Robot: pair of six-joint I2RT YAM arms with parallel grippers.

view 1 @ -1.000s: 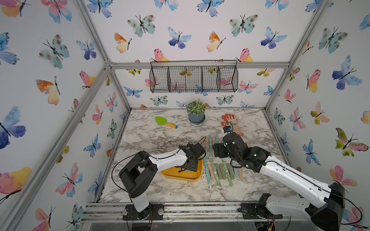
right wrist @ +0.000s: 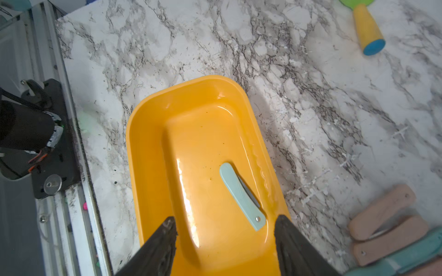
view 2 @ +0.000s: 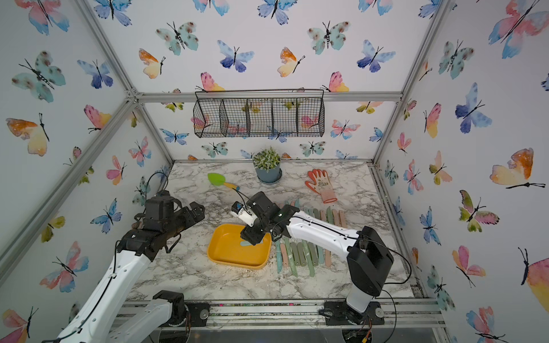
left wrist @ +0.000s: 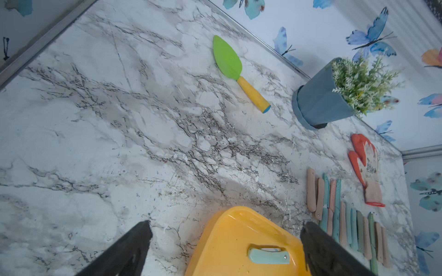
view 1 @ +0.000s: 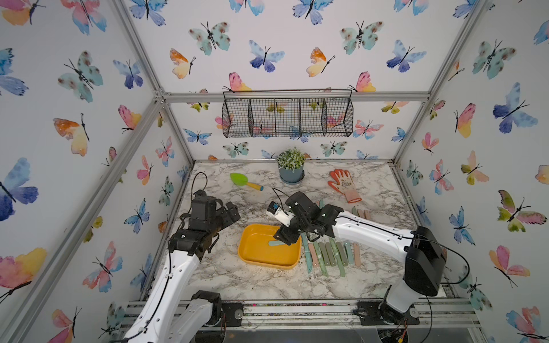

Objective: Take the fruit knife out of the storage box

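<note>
A yellow box (right wrist: pixel 188 138) stands near the table's front centre, holding a light blue folded fruit knife (right wrist: pixel 241 195) by its right wall in the right wrist view. My right gripper hangs over the box, fingertips apart either side of the knife's end in that view, holding nothing visible. My left gripper is raised to the left of the box; its fingers are apart, with nothing visible between them.
Rows of pastel knives (view 1: pixel 337 257) lie right of the box. A trowel (view 1: pixel 246 181), potted plant (view 1: pixel 290 165) and glove (view 1: pixel 346 185) are at the back. A wire basket (view 1: pixel 287 114) hangs above. Marble table is clear at left.
My left arm has pulled up and left, away from over the box. My right arm has moved left from the knife rows to over the box.
</note>
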